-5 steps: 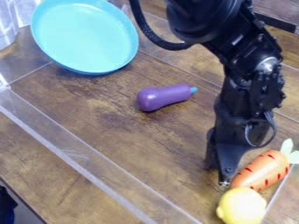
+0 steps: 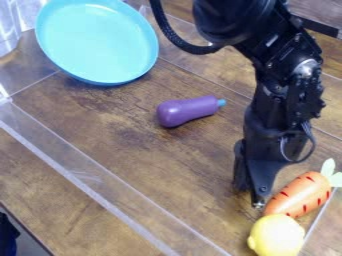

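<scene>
The black gripper (image 2: 257, 190) is low over the wooden table (image 2: 120, 170) on the right, its fingertips beside the upper left of an orange toy carrot (image 2: 299, 194). How far the fingers stand apart is hard to see, and nothing clearly shows between them. A yellow lemon (image 2: 277, 236) lies just below the carrot at the bottom right. A purple toy eggplant (image 2: 187, 110) lies on its side in the upper middle, left of the arm. A light blue plate (image 2: 94, 40) sits at the upper left.
Clear plastic edging (image 2: 80, 166) runs diagonally along the table's left side. The middle and lower left of the wood are free. A clear plastic object (image 2: 7, 30) stands at the top left corner, and a dark shape shows at the bottom left.
The gripper has shifted only slightly near the carrot over the last second. The carrot, lemon, eggplant and plate have not visibly moved.
</scene>
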